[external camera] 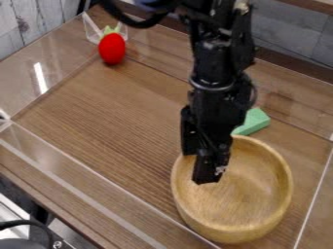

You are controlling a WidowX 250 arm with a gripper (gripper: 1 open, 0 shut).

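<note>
The black gripper (205, 146) reaches down from the top centre to just over the far-left part of the yellow bowl (232, 204). Its finger parts are dark and overlap, so I cannot tell whether they are open or shut, or whether anything is between them. A mint-green block (255, 121) lies behind the bowl, partly hidden by the arm.
A red rounded object (112, 49) sits at the back left, with a pale item (107, 25) behind it. The left and middle of the wooden table (92, 126) are clear. Dark cable shows at the lower left.
</note>
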